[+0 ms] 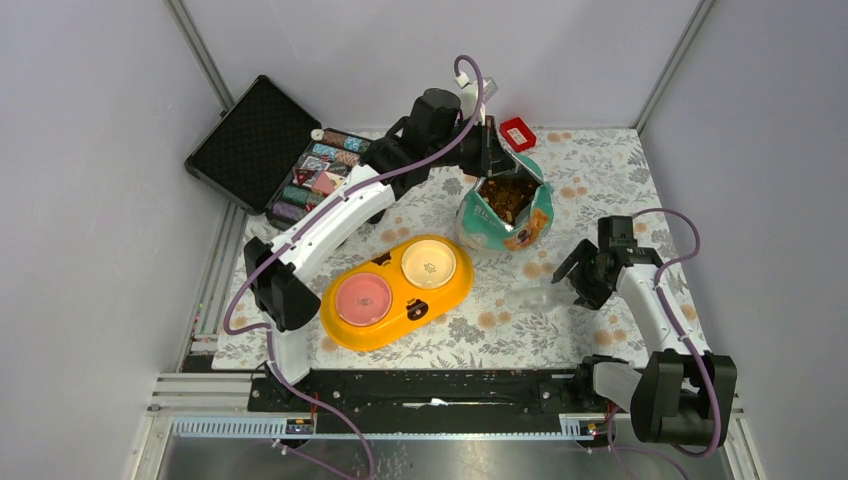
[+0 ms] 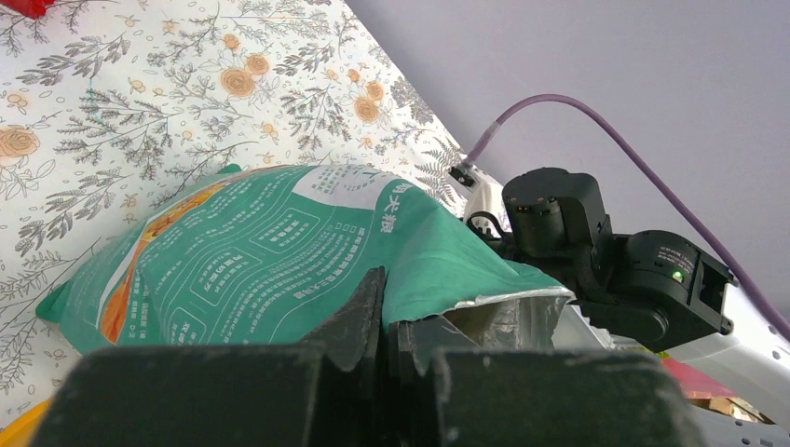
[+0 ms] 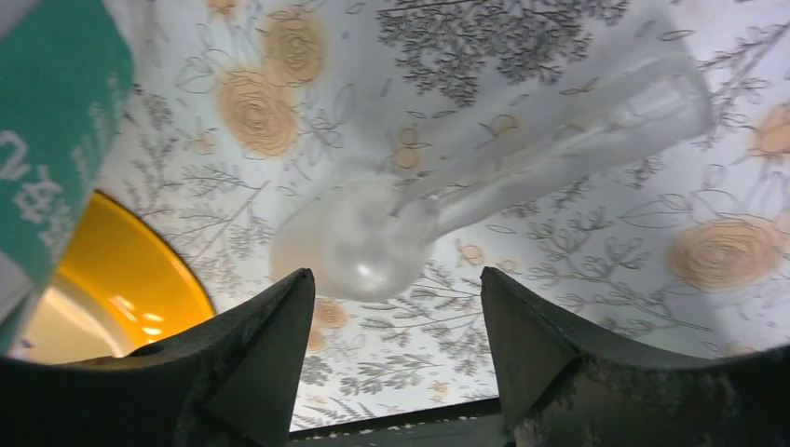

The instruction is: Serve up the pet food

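The green pet food bag (image 1: pixel 485 225) stands upright, its mouth gaping and brown kibble (image 1: pixel 508 197) showing inside. My left gripper (image 1: pixel 490 172) is shut on the bag's rim, and in the left wrist view the green film runs into its fingers (image 2: pixel 359 321). A clear, translucent scoop (image 1: pixel 538 298) lies on the table, in front and to the right of the bag. In the right wrist view, my right gripper is open above the scoop (image 3: pixel 573 144), nothing held between its fingers. The yellow feeder (image 1: pixel 395 324) holds a cream bowl (image 1: pixel 428 263) and a pink bowl (image 1: pixel 363 299); both look empty.
An open black case (image 1: pixel 252 140) with colourful items sits at the back left. A small red box (image 1: pixel 517 134) lies behind the bag. Bare flowered tablecloth (image 1: pixel 600 180) spreads over the right and front of the table.
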